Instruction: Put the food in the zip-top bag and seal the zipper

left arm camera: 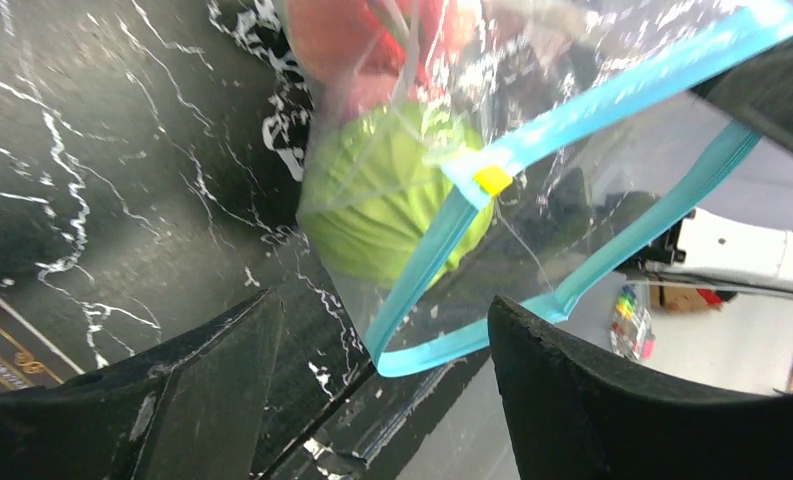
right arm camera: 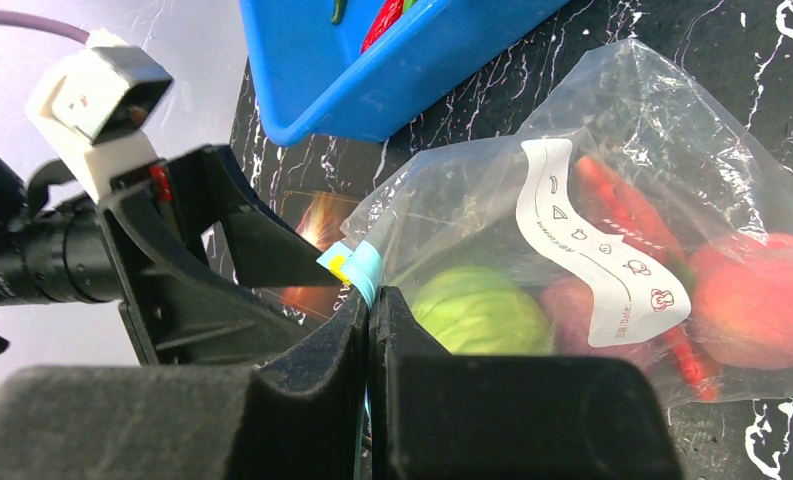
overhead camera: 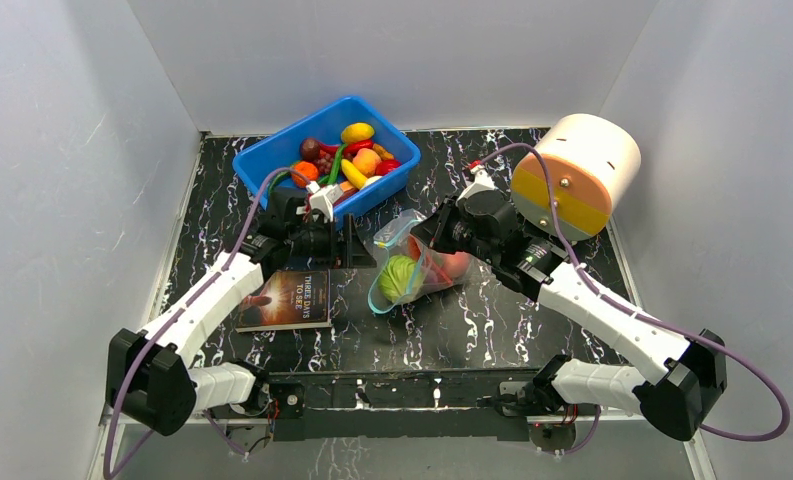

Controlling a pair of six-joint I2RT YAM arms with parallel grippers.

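Note:
The clear zip top bag [overhead camera: 434, 272] lies on the dark table with its blue-edged mouth [left arm camera: 435, 258] facing my left arm. Inside are a green cabbage [right arm camera: 482, 312] near the mouth, a red pepper [right arm camera: 627, 205] and a round reddish fruit [right arm camera: 757, 300] farther in. My right gripper is shut on the blue zipper edge [right arm camera: 364, 268] at one side of the mouth, holding it raised. My left gripper [overhead camera: 360, 244] stands open beside the mouth, nothing between its fingers; in the left wrist view the lower zipper strip lies beyond its fingertips [left arm camera: 507, 315].
A blue basket [overhead camera: 409, 150] of fruit and vegetables stands behind my left arm. A book [overhead camera: 284, 300] lies at the front left. At the back right stands a large cream cylinder [overhead camera: 582, 170]. The table's front right is clear.

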